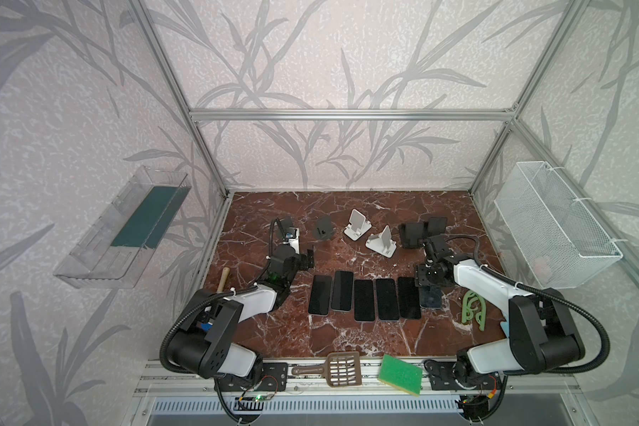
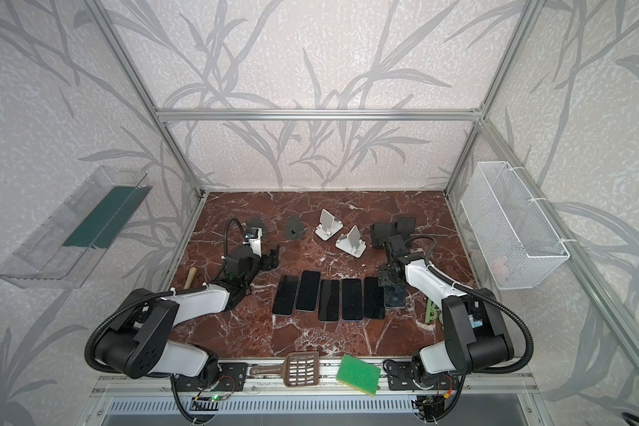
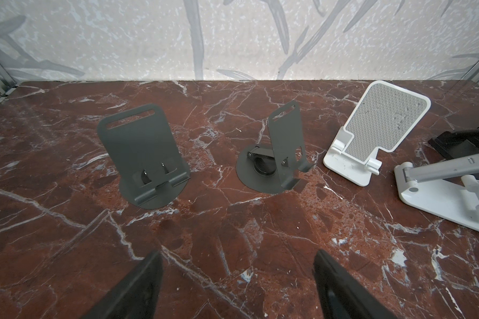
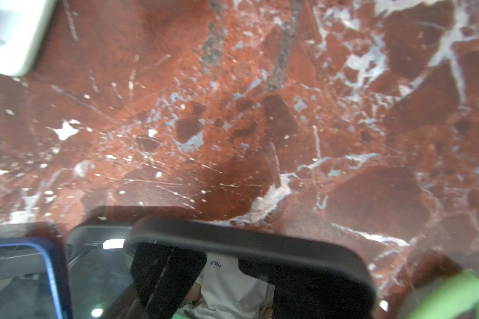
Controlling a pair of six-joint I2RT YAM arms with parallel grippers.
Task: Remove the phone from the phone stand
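Note:
Two grey phone stands point(image 3: 133, 143), two white stands point(image 3: 388, 117) and black stands point(image 1: 411, 234) stand empty along the back. Several phones point(image 1: 364, 298) lie flat in a row at the front. My left gripper point(image 1: 306, 259) is raised at left, facing the stands, its fingers apart with nothing between them. My right gripper point(image 1: 426, 277) is low over the rightmost phone point(image 1: 431, 298) at the row's end; the right wrist view shows dark phone edges close below, and whether its fingers hold one is unclear.
A green object point(image 1: 473, 309) lies right of the phones, a wooden stick point(image 1: 223, 279) at far left. A brown scoop point(image 1: 344, 369) and green sponge point(image 1: 399, 374) lie at the front rail. Baskets hang on both side walls.

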